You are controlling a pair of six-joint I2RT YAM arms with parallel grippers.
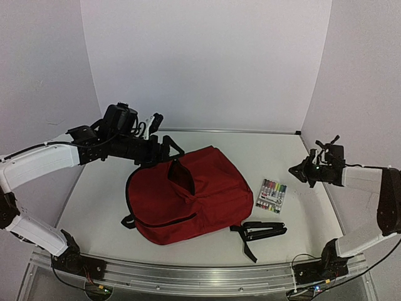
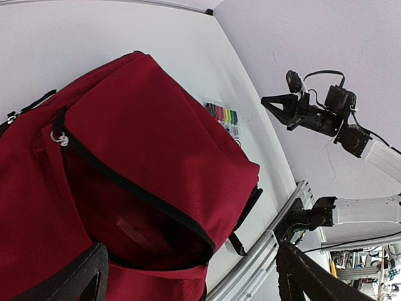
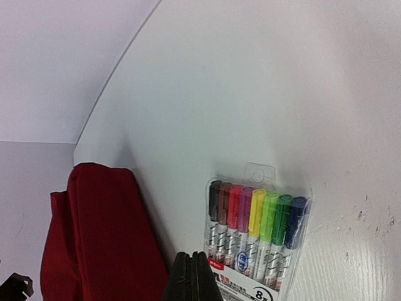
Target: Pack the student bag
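A red backpack (image 1: 216, 207) lies on the table with its zipped mouth part open; in the left wrist view the dark opening (image 2: 138, 219) gapes below the zipper. My left gripper (image 1: 175, 147) hangs at the bag's far-side edge, wide open, nothing between its fingers. To the right of the bag a clear pack of colored markers (image 1: 271, 195) lies flat, its caps showing in the right wrist view. Up and to the right of that pack, apart from it, is my right gripper (image 1: 293, 172). Its fingertips (image 3: 182, 276) are together, with nothing seen between them.
A black strap sticks out from the bag's near right corner, beside a black stapler. Along the table's front runs a metal rail (image 1: 194, 269). Walls close the left, back and right sides. The white table (image 1: 269, 147) is clear behind the bag and the markers.
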